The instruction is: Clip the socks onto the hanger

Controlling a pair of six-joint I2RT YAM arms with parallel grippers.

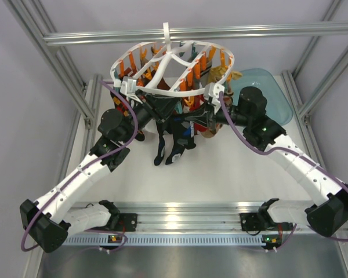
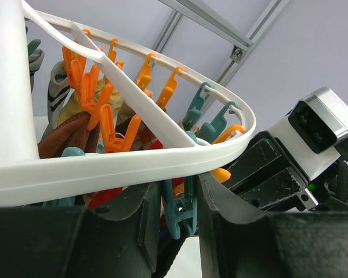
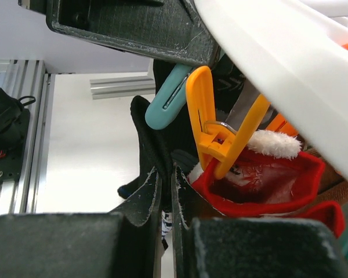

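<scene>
The white round hanger [image 1: 171,53] carries orange and teal clips with socks on several. At its front, my left gripper is shut on a teal clip [image 2: 171,211] hanging under the rim. Right beside it, my right gripper is shut on dark sock fabric [image 3: 151,139], just below a teal clip [image 3: 171,98] and an orange clip [image 3: 214,133]. Dark socks [image 1: 177,142] dangle below the two grippers in the top view. A red fuzzy-trimmed sock [image 3: 261,179] hangs next to the held fabric.
A translucent blue tray [image 1: 269,95] lies at the back right. An aluminium frame bar [image 1: 267,29] spans above the hanger. The white floor in front of the hanging socks is clear.
</scene>
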